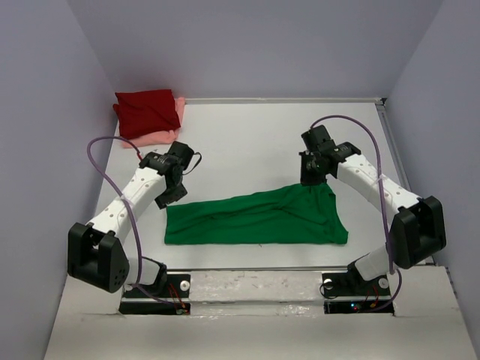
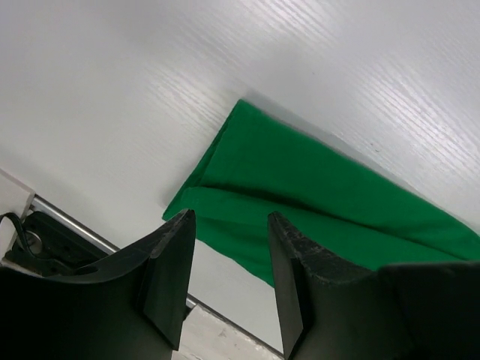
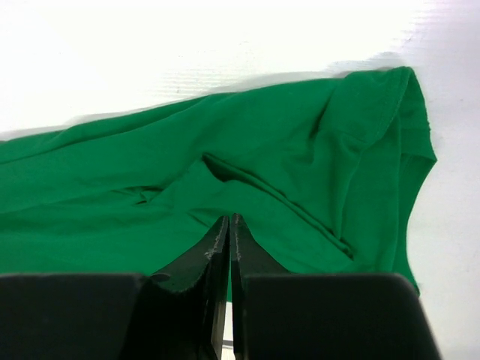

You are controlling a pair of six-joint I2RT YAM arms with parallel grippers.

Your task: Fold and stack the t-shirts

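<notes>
A green t-shirt (image 1: pixel 255 223) lies on the white table as a long folded strip, its upper layer creased and uneven. At its left end, my left gripper hovers open, fingers apart, with the shirt's corner below and nothing held. Over the upper right part is my right gripper, its fingertips nearly together and no cloth visible between them. In the right wrist view the shirt's right end (image 3: pixel 375 135) shows a loose, rumpled fold. A dark red folded shirt (image 1: pixel 148 112) rests on a pink one (image 1: pixel 154 138) at the back left.
The white table (image 1: pixel 247 142) is bare behind the green shirt and between it and the stack. Grey walls (image 1: pixel 52 112) close in the left, right and back. The table's front edge (image 1: pixel 255 268) runs just below the shirt.
</notes>
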